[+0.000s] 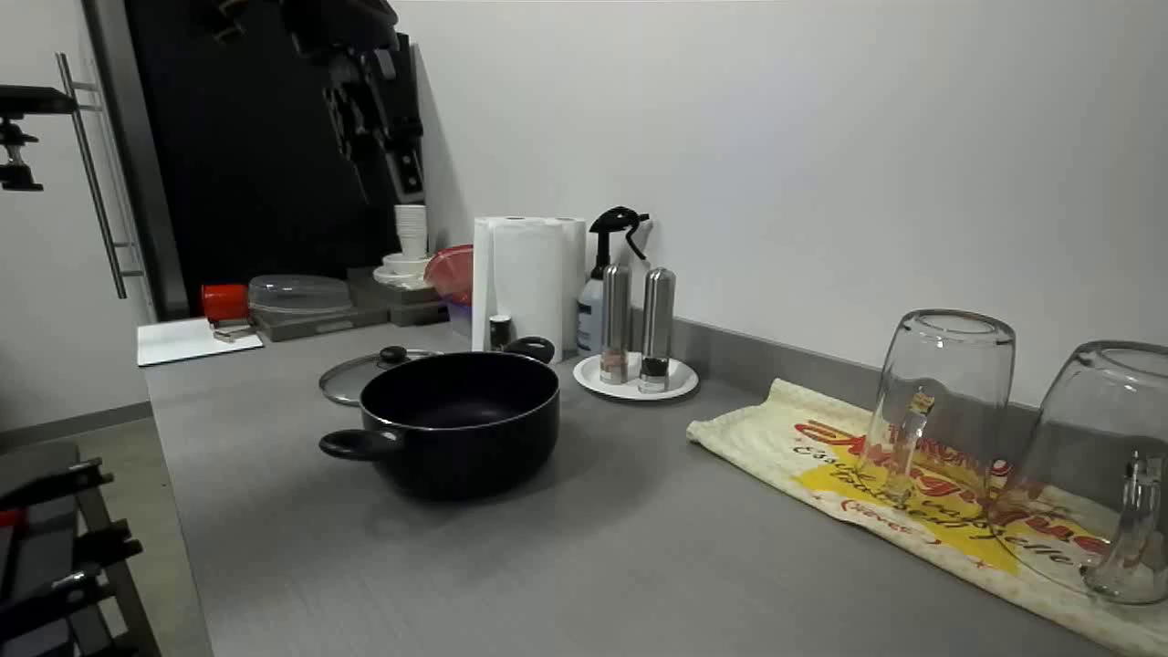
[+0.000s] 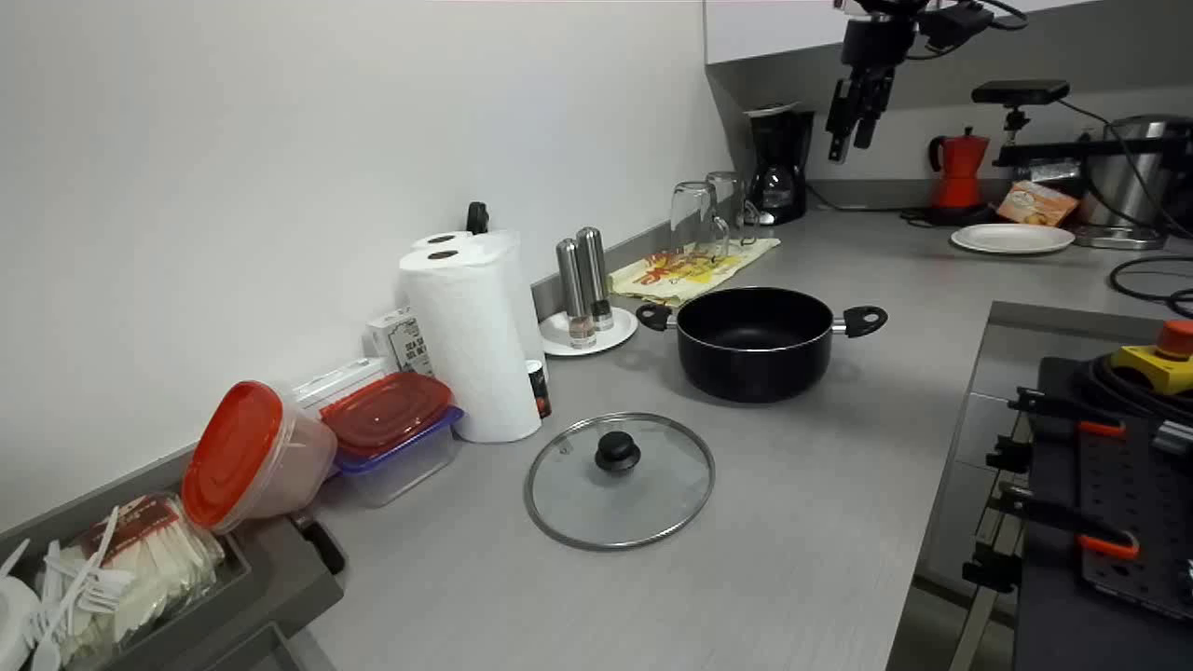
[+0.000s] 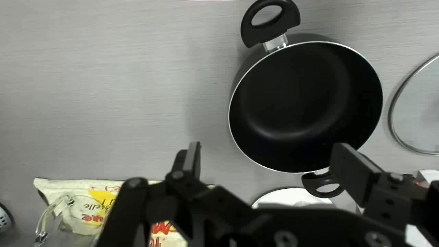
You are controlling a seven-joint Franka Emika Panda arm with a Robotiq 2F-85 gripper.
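A black two-handled pot [image 1: 465, 438] stands empty and uncovered on the grey counter; its dark inside [image 3: 304, 107] shows from above in the wrist view. Its glass lid [image 2: 582, 492], with a black knob [image 2: 617, 451], lies flat on the counter beside it. High above the counter hangs my gripper [image 2: 850, 155], clear of everything. Seen from the wrist, the gripper has its fingers [image 3: 192, 160] spread wide, with nothing held between them. One finger overlaps part of the pot's rim and near handle in that view.
Salt and pepper mills [image 2: 587, 285] on a white plate [image 2: 617, 331] and paper towel rolls [image 2: 464, 324] line the wall. Upturned glass mugs [image 1: 942, 405] rest on a printed cloth [image 1: 766, 427]. Plastic containers [image 2: 257, 458] stand at the lid's end. The counter's front strip is bare.
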